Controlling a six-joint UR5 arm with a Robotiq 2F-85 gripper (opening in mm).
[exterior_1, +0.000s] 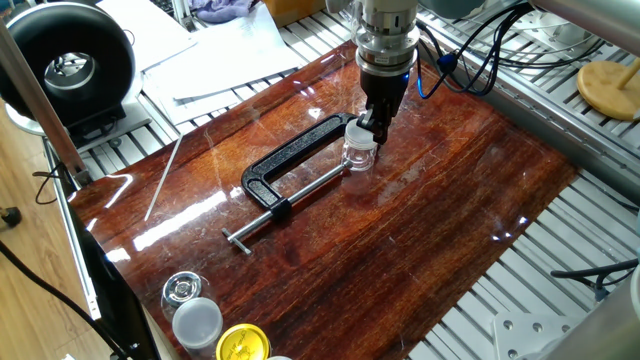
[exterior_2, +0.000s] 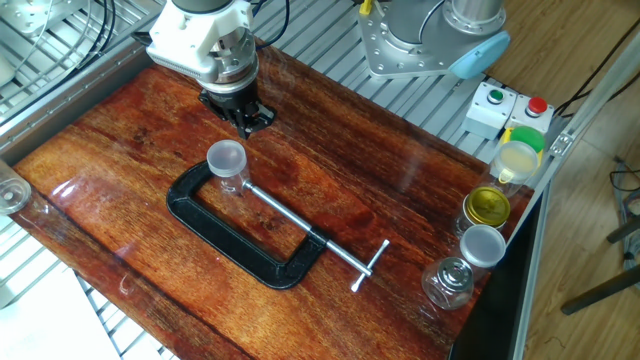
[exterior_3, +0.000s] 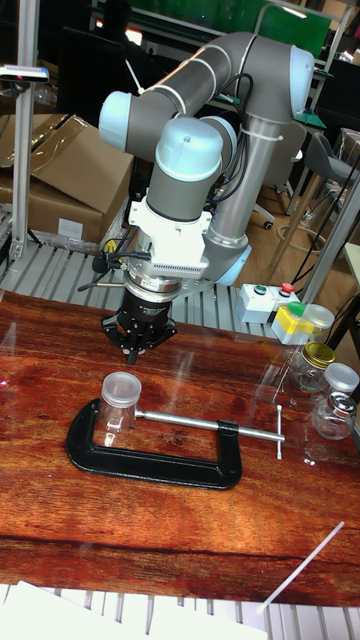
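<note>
A black C-clamp (exterior_2: 225, 238) with a silver screw (exterior_2: 300, 218) and T-handle lies flat on the glossy wooden table. In its mouth a clear jar with a frosted white lid (exterior_2: 228, 158) stands upright, the screw's tip at its side; whether the two touch I cannot tell. My gripper (exterior_2: 243, 133) points down behind the jar, apart from it in exterior views 2 and 3. Its black fingertips (exterior_3: 132, 359) meet in the middle, and nothing shows between them. From exterior view 1, the gripper (exterior_1: 378, 135) overlaps the lid and partly covers it.
Several lidded jars line the table's edge, among them one with a gold lid (exterior_2: 488, 206) and one with a silver lid (exterior_2: 454, 274). Beyond them sit boxes with green and red buttons (exterior_2: 508, 108). The table (exterior_1: 450, 220) is bare between clamp and robot base.
</note>
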